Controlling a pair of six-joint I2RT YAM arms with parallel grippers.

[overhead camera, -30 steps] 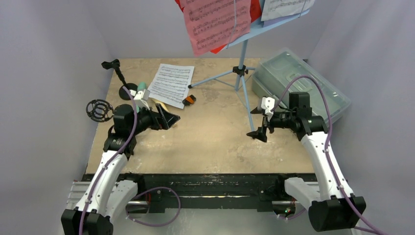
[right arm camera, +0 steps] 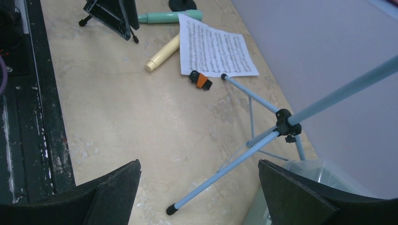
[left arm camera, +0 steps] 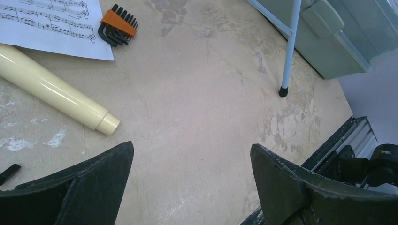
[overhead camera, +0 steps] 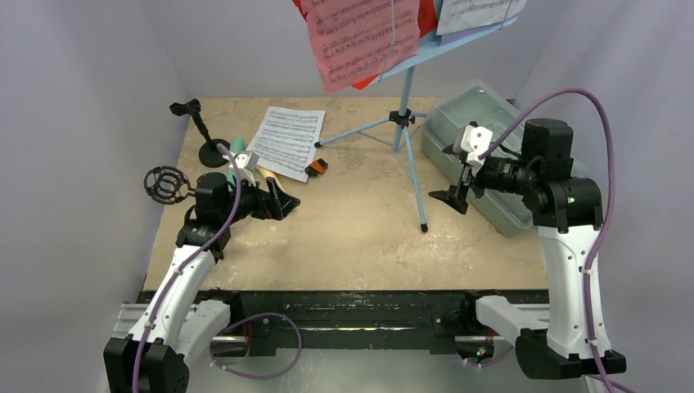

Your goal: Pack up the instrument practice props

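My left gripper (overhead camera: 283,201) is open and empty above the left of the table. In the left wrist view, a cream tube (left arm camera: 56,89) and an orange-and-black clip-like piece (left arm camera: 118,24) lie beyond its fingers. Sheet music (overhead camera: 286,141) lies flat at the back left, partly over the cream tube. A green tube (right arm camera: 164,17) lies near it, partly hidden in the top view by my left arm. My right gripper (overhead camera: 446,173) is open with nothing between its fingers, over the left side of the translucent green box (overhead camera: 458,115).
A pale blue music stand (overhead camera: 407,90) holds pink and white sheets, its legs (overhead camera: 416,184) spread beside the box. At far left are a black round-based stand (overhead camera: 214,153) and a black round frame (overhead camera: 167,185). The table's front middle (overhead camera: 352,246) is clear.
My right gripper has moved back and to the right, away from the music stand's front leg and toward the box. The left arm has shifted slightly.
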